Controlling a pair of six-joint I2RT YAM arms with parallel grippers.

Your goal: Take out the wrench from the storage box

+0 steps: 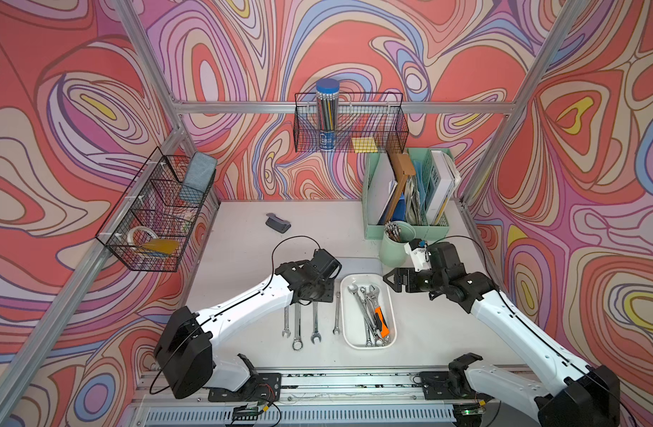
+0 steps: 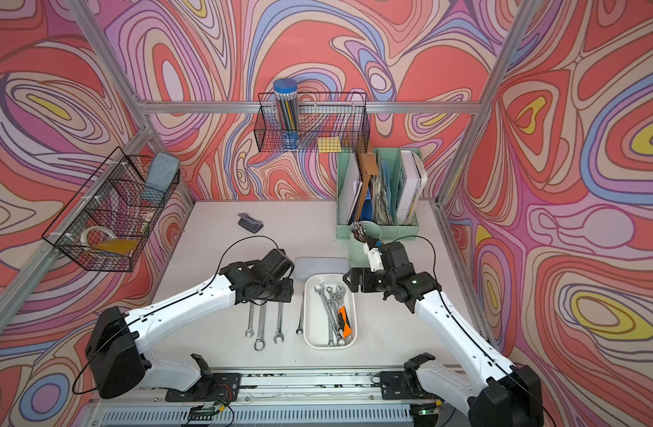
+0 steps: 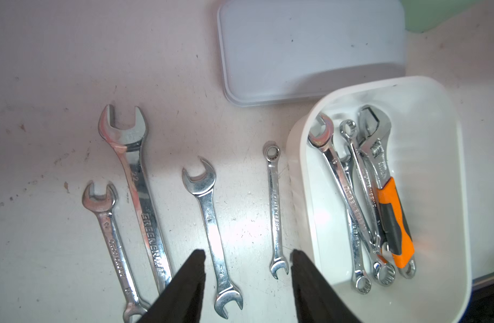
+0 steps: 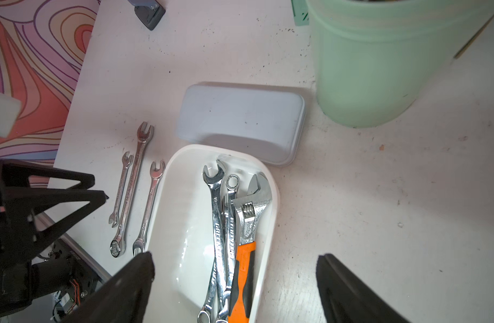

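Observation:
A white storage box (image 3: 441, 204) holds several steel wrenches (image 3: 338, 177) and an adjustable wrench (image 3: 395, 220) with an orange handle. Left of it several wrenches (image 3: 217, 242) lie side by side on the table, one (image 3: 275, 204) close beside the box. My left gripper hangs above these wrenches, fingers apart, holding nothing. My right gripper is open over the right side of the box, with nothing held in its fingers.
A grey lidded case (image 4: 239, 118) lies behind the box, next to a green pen cup (image 4: 365, 64). A green file holder (image 1: 372, 227) stands at the back right, a small dark object (image 1: 278, 224) at the back left. The table's rear left is clear but for the small dark object.

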